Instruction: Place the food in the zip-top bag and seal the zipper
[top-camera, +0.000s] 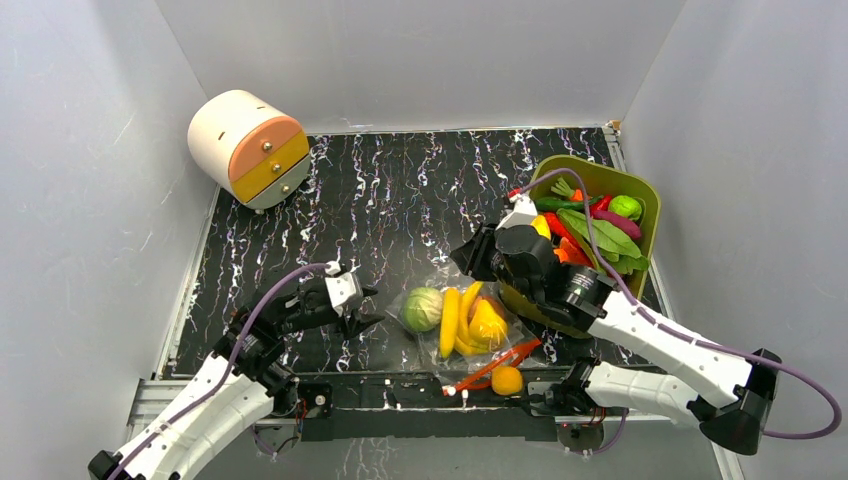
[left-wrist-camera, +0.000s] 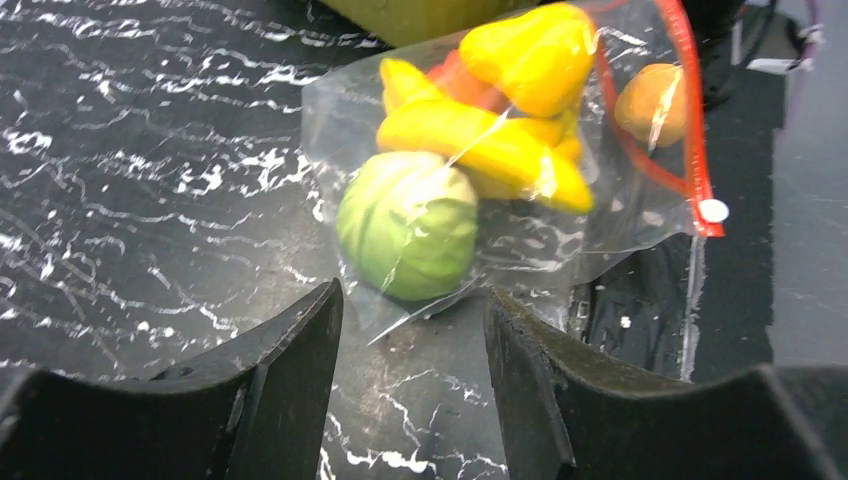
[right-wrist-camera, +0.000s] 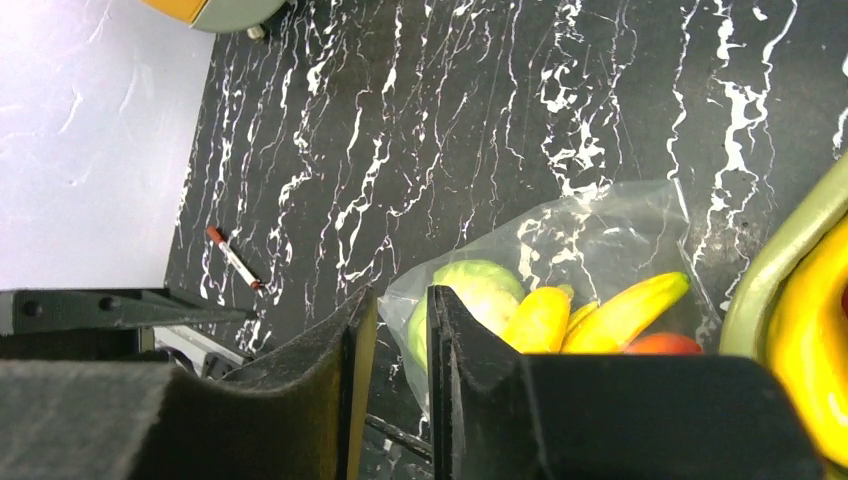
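Observation:
The clear zip top bag (left-wrist-camera: 545, 245) lies tipped over, its red zip edge (top-camera: 513, 357) toward the table's front. Inside show a green cabbage (top-camera: 422, 309), bananas (top-camera: 450, 322), a yellow pepper (top-camera: 488, 325) and something red (left-wrist-camera: 467, 82). An orange (top-camera: 507, 380) rests by the zip; whether it is inside the bag, I cannot tell. My left gripper (top-camera: 372, 306) is open left of the cabbage, nothing between its fingers. Above the bag's far side, my right gripper has a narrow gap between its fingers and holds nothing.
A green basket (top-camera: 652, 222) of vegetables stands at the right, close to my right arm. A round drawer box (top-camera: 245, 145) occupies the back left. Bare marble table (top-camera: 400, 190) stretches across the middle and back.

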